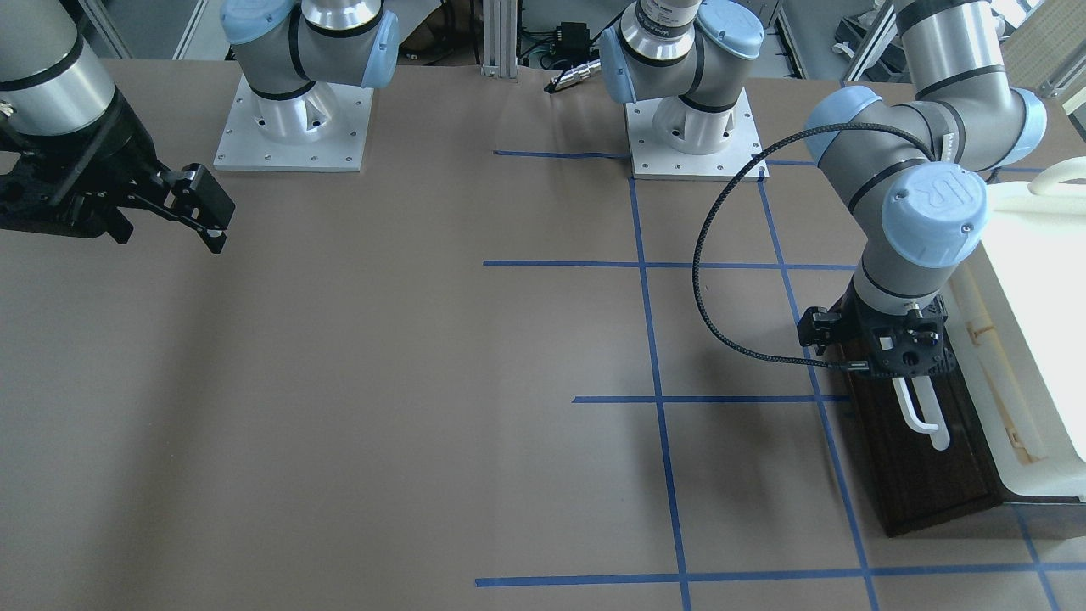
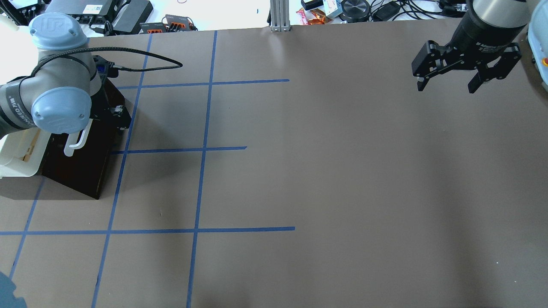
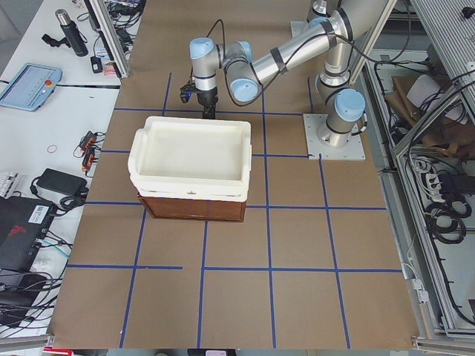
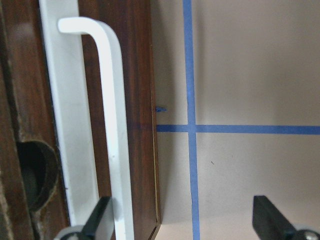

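A dark wooden box (image 1: pixel 916 489) with a white open top bin (image 3: pixel 189 159) stands on the taped floor at the right of the front view. Its face carries a white handle (image 4: pixel 116 140) on a white strip (image 4: pixel 70 125). My gripper is open and sits low over that face; in the left wrist view one finger lies against or very close to the handle's bar, the other is over bare floor beyond the box's edge. In the front and top views the arm's wrist hides much of the fingers.
My own black right gripper (image 2: pixel 465 66) hangs at the far side of the top view. Both arms stand on white base plates (image 1: pixel 290 153) at the back. The taped floor (image 1: pixel 560 356) between them is clear. A black cable loops from my wrist.
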